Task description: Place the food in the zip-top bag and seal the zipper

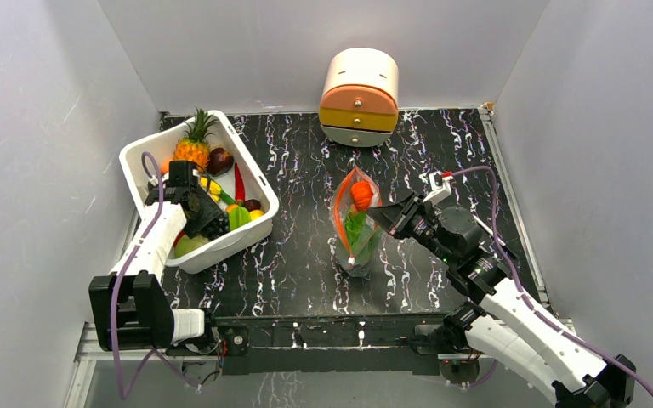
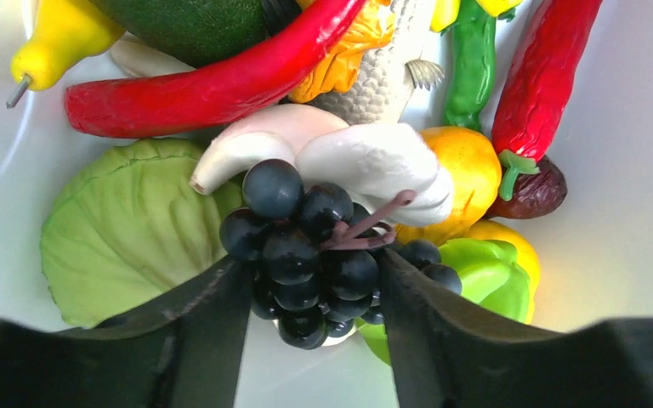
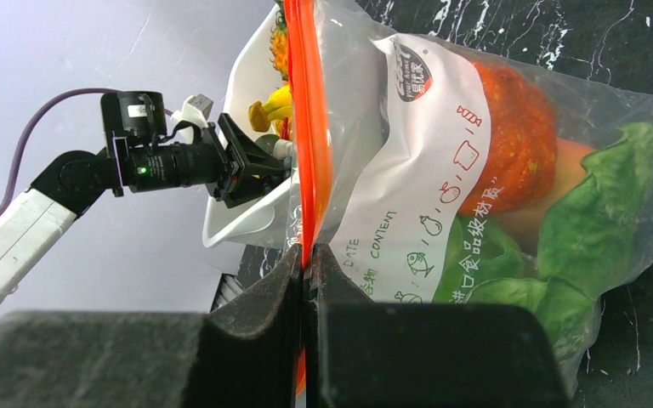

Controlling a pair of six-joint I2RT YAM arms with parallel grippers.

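My left gripper is down in the white bin, its part-open fingers either side of a bunch of black grapes; whether they press on it is unclear. A cabbage, red peppers and other food lie around it. My right gripper is shut on the orange zipper edge of the zip bag, which stands at the middle of the table holding an orange-red item and green leafy food.
A small drawer box sits at the back. The dark marble table is clear between bin and bag.
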